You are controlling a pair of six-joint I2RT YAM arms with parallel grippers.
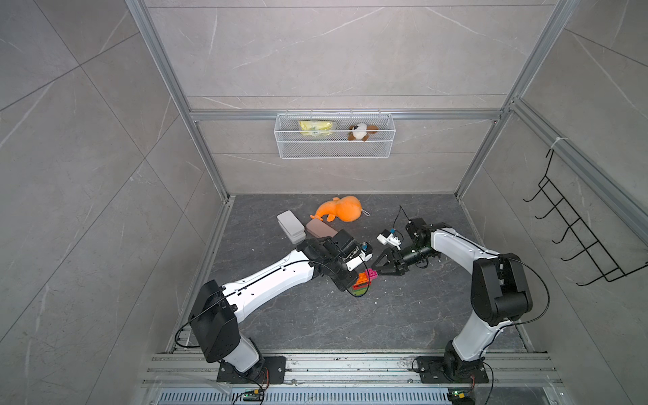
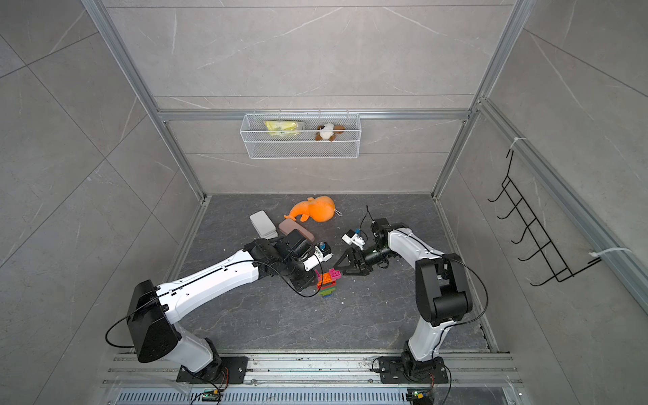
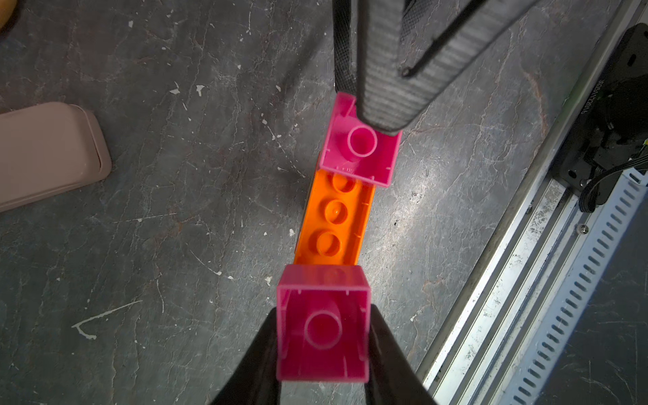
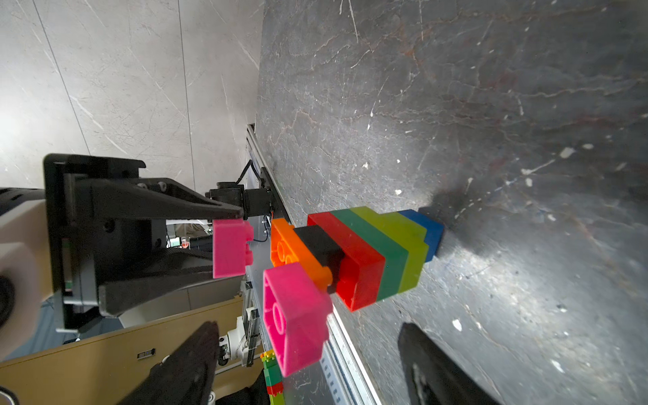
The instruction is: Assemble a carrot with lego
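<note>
A tower of lego bricks (image 4: 388,260) stands on the table, from blue at its foot through lime, green, red and black to an orange brick (image 3: 334,216) on top. One pink brick (image 4: 300,314) sits on an end of the orange one, hollow side up. My left gripper is shut on another pink brick (image 4: 229,248), its studs toward the orange brick; in the right wrist view a gap shows between them. My right gripper is open, one finger on each side of the pink brick on the tower. Contact there cannot be told.
An orange plush toy (image 1: 344,209), a pinkish case (image 1: 320,228) and a grey case (image 1: 291,226) lie toward the back of the table. A wire basket (image 1: 334,145) hangs on the back wall. The front of the table is clear.
</note>
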